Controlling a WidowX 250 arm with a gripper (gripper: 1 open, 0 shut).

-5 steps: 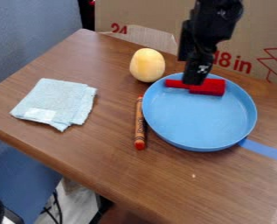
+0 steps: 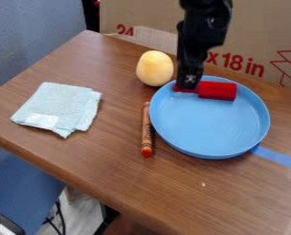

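Note:
The black gripper (image 2: 188, 75) reaches down from the top of the view to the back-left rim of a blue plate (image 2: 209, 124), at the left end of a red bar (image 2: 220, 90) that lies at the back of the plate. Its fingertips are dark and overlap the bar's end, so whether they are open or shut on it is unclear. An orange-brown crayon-like stick (image 2: 147, 128) lies just left of the plate. A yellow, rounded object (image 2: 154, 68) stands behind the stick.
A folded pale blue cloth (image 2: 60, 108) lies on the left of the wooden table (image 2: 86, 174). A cardboard box (image 2: 258, 37) stands at the back. Blue tape (image 2: 283, 160) runs right of the plate. The front of the table is clear.
The gripper has moved left along the red bar, from above its middle to its left end. The plate and other objects look unmoved.

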